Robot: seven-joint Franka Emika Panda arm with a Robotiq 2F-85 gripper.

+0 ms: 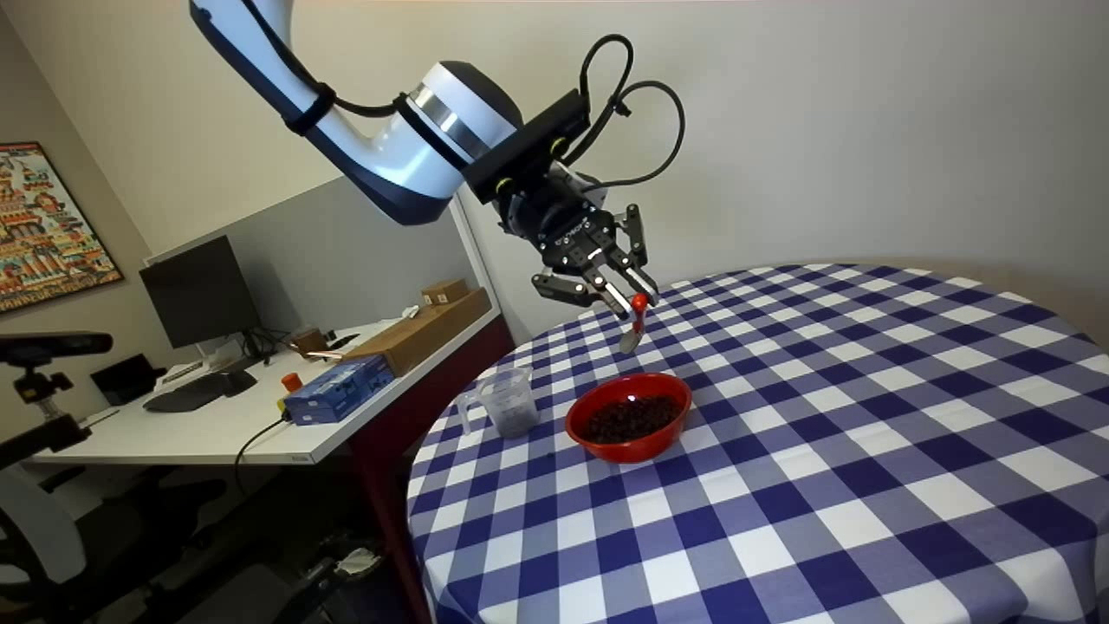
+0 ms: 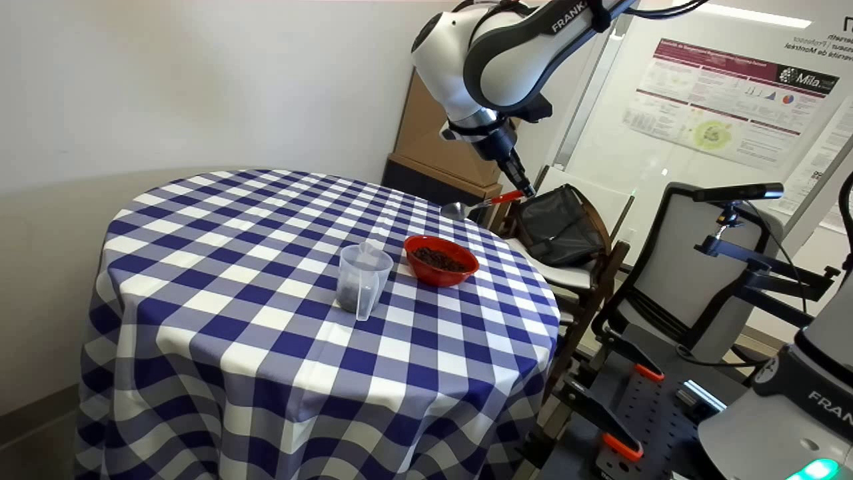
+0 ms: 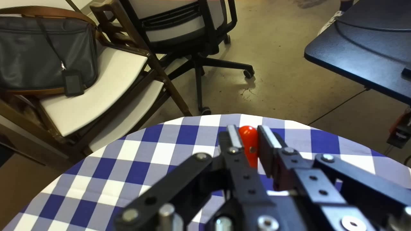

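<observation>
My gripper is shut on the red handle of a spoon. In the first exterior view, gripper and spoon are above the table, with the metal end just over and behind a red bowl. Dark brown bits fill part of that bowl. From the second exterior side, the spoon points left from the gripper, its handle tilted slightly, apart from the bowl. Whether its scoop holds anything cannot be made out. A clear measuring jug stands upright beside the bowl.
The round table carries a blue-and-white checked cloth, bare over most of its far side. Past its edge stand a wooden chair with a black bag and an office chair.
</observation>
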